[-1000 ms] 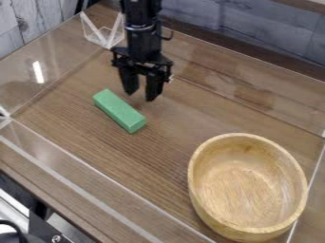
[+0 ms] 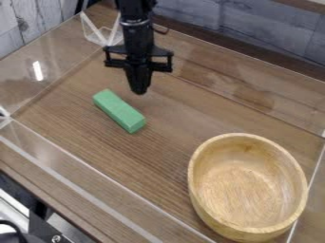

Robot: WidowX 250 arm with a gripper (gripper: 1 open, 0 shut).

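My gripper (image 2: 137,63) hangs in the upper middle of the camera view, dark and small; its fingers look close together and I see nothing held, though their exact state is hard to make out. A green block (image 2: 120,110) lies flat on the wooden table (image 2: 76,161), below and a little left of the gripper, apart from it. A large round tan bowl (image 2: 246,182) rests at the lower right.
Behind the arm at the upper left are pale strap-like strands and the table's far edge. The upper-right and lower-left parts of the table are mostly clear. A dark object shows at the bottom left corner.
The gripper has risen slightly and moved back, away from the green block, over the last second. The block and bowl have not moved.
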